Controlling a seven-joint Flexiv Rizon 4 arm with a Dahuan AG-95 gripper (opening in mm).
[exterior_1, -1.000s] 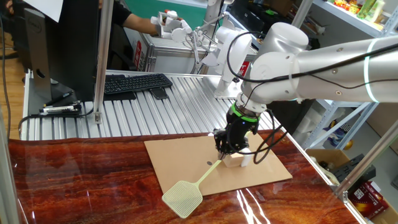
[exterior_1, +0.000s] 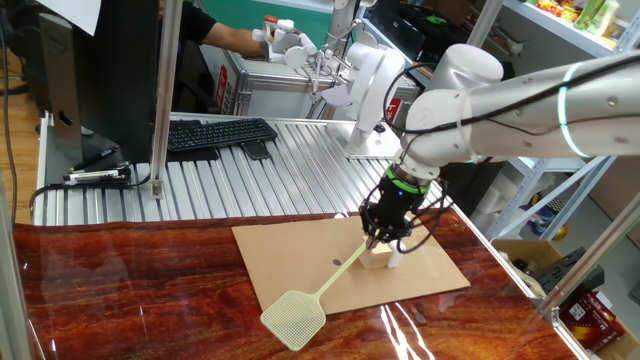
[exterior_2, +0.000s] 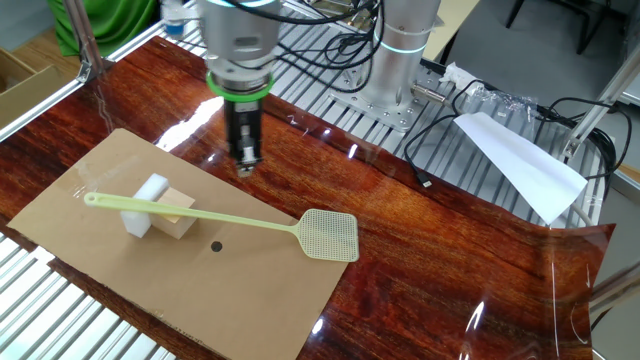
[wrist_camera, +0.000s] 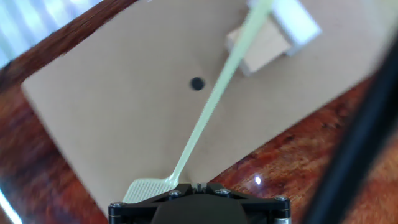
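A pale green fly swatter (exterior_1: 293, 318) lies with its mesh head at the cardboard's edge. In exterior view 2 its handle (exterior_2: 235, 218) runs across a wooden block (exterior_2: 176, 222) and a white block (exterior_2: 146, 205), which hold that end up off the cardboard. My gripper (exterior_2: 246, 170) hangs above the table, apart from the swatter in exterior view 2. Its fingers look shut, and nothing shows between them. In the wrist view the gripper sits at the bottom edge, with the swatter's handle (wrist_camera: 214, 96) stretching away beyond it.
Under the blocks lies a flat brown cardboard sheet (exterior_2: 130, 270) with a black round spot (exterior_2: 217, 247). Glossy dark red wood-look covering (exterior_2: 420, 240) spreads bare to the right. A white sheet (exterior_2: 520, 165) and loose cables rest on the slatted metal surface near the arm's base.
My gripper has shifted a little to the right and slightly upward in exterior view 1. The swatter, blocks and cardboard have stayed in place.
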